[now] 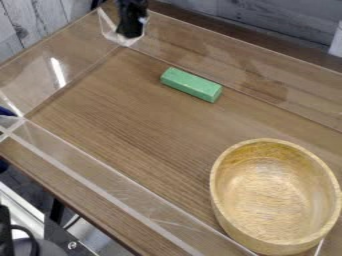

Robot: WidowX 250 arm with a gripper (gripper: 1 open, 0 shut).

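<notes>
My dark gripper (pixel 130 28) is high at the top left of the camera view, near the back corner of the wooden table, partly cut off by the frame's top edge. It is small and dark, so its fingers and anything between them are hard to make out. A green block (pixel 191 85) lies on the table right of centre, apart from the gripper. A round wooden bowl (pixel 273 193) stands at the front right.
Clear plastic walls (pixel 80 175) run along the table's edges. The middle and left of the wooden surface (pixel 127 125) are bare. Dark objects sit beyond the lower left edge.
</notes>
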